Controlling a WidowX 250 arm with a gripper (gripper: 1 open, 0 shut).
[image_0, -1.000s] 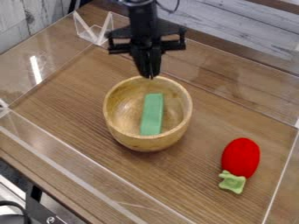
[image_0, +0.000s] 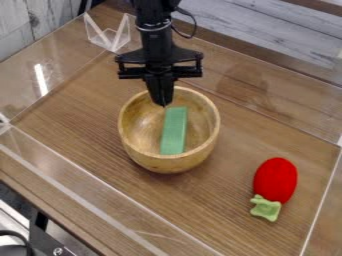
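The black gripper (image_0: 162, 98) hangs from the top centre over the back half of a wooden bowl (image_0: 135, 136), its fingers close together with nothing seen between them. A green rectangular block (image_0: 174, 134) lies inside the bowl, just below and in front of the fingertips. A red rounded object (image_0: 275, 180) with a light green piece (image_0: 265, 208) at its lower end lies to the right front, apart from the bowl.
The wooden table (image_0: 80, 160) has clear room left of the bowl and behind it to the right. A clear wire-like or plastic item (image_0: 107, 32) stands at the back left. A dark cable shows at the lower left edge.
The gripper has come down and toward the front over about the last second, from behind the bowl to just over the block. The bowl, block and red object look unmoved.
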